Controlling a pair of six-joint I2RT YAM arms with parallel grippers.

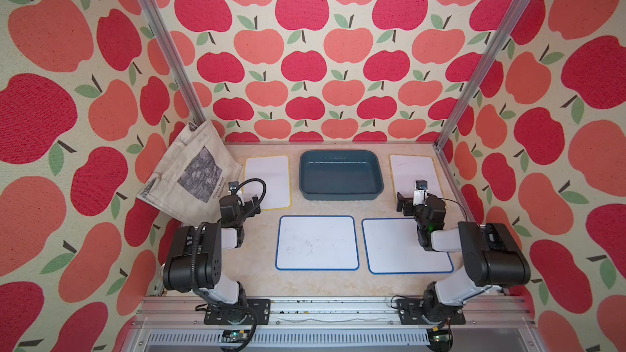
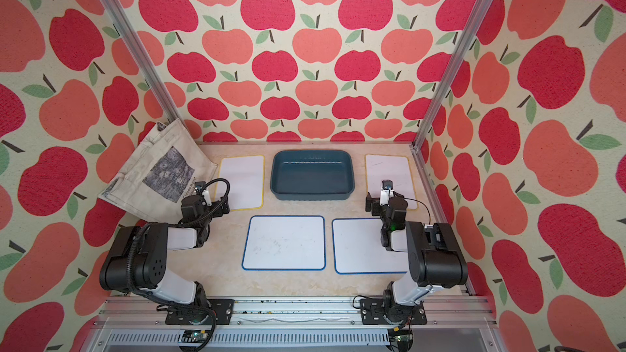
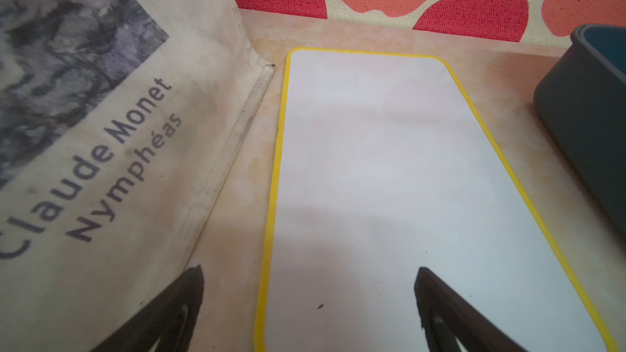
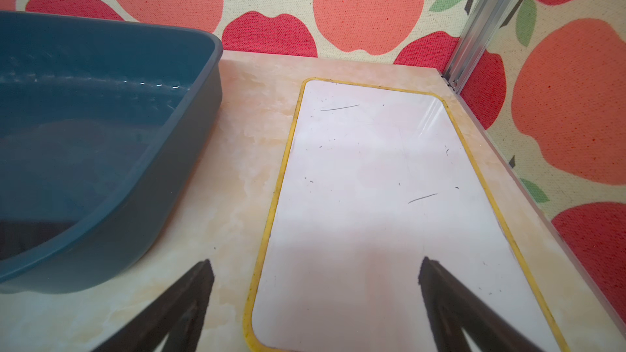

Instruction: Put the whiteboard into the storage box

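Two blue-edged whiteboards lie flat at the front, the middle one [image 1: 317, 242] clear of both arms and the right one [image 1: 394, 247] partly under my right arm. Two yellow-edged whiteboards lie farther back, a left one [image 3: 391, 176] and a right one [image 4: 384, 208] with a few pen marks. Between those two stands the empty dark blue storage box [image 1: 341, 185]. My left gripper is open above the near end of the left yellow board, holding nothing. Likewise open and empty, my right gripper hovers over the near end of the right yellow board.
A canvas tote bag [image 1: 195, 179] leans at the left wall, close beside my left gripper and the left yellow board. Bare tabletop [image 1: 319, 283] shows along the front edge. A metal post [image 4: 482, 22] stands at the back right corner.
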